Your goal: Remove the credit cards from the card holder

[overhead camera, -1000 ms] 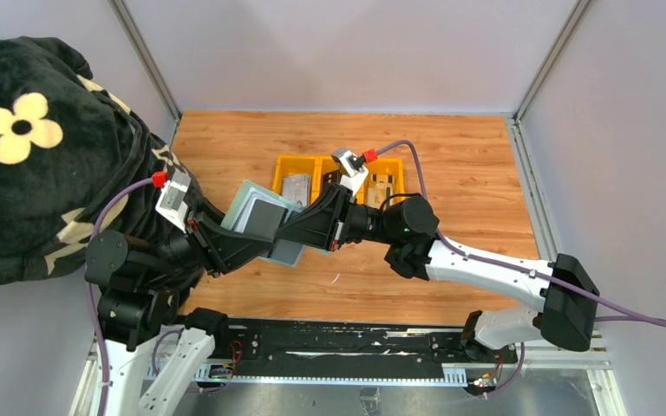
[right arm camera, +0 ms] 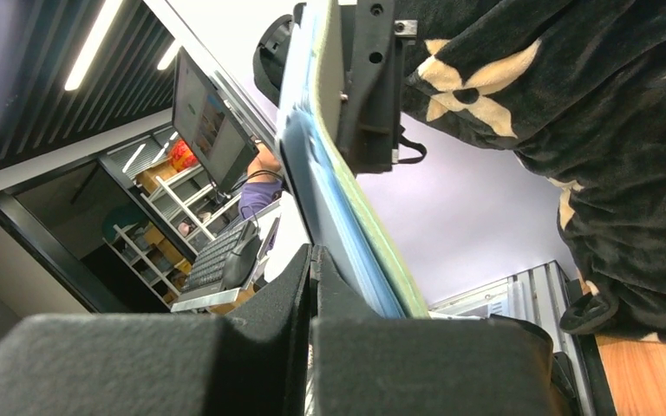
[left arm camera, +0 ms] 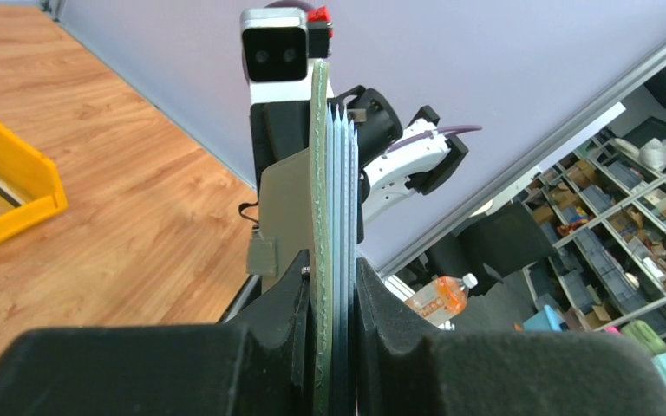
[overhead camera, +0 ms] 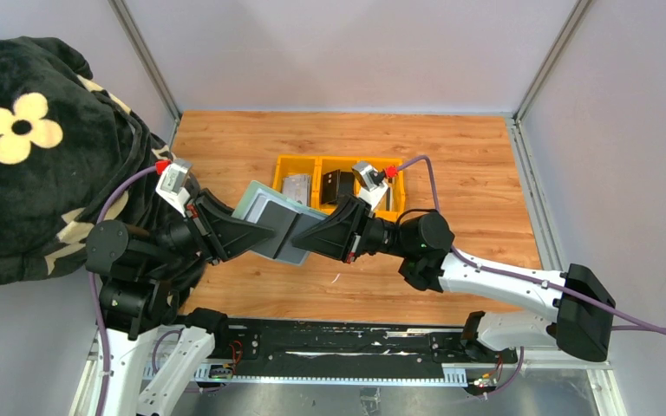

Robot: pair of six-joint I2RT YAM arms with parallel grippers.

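Note:
The pale green card holder (overhead camera: 264,214), with dark grey and light sleeves, hangs above the table between both arms. My left gripper (overhead camera: 270,236) is shut on it. Seen edge-on in the left wrist view, the holder (left arm camera: 321,199) rises from between those fingers with several thin bluish sleeve layers. My right gripper (overhead camera: 297,245) overlaps the holder's right side from above. In the right wrist view its fingers (right arm camera: 264,347) meet, with no card showing between them, and the holder (right arm camera: 347,182) stands just beyond their tips. Whether cards are inside the sleeves cannot be told.
A yellow divided tray (overhead camera: 298,161) with several items, a black box (overhead camera: 336,185) among them, lies behind the holder. A dark flowered blanket (overhead camera: 43,191) covers the left side. Bare wooden table (overhead camera: 460,191) is free at the right.
My right gripper has shifted rightward, uncovering more of the holder's dark sleeve. The left gripper, with the holder, has moved slightly right and up in the top view.

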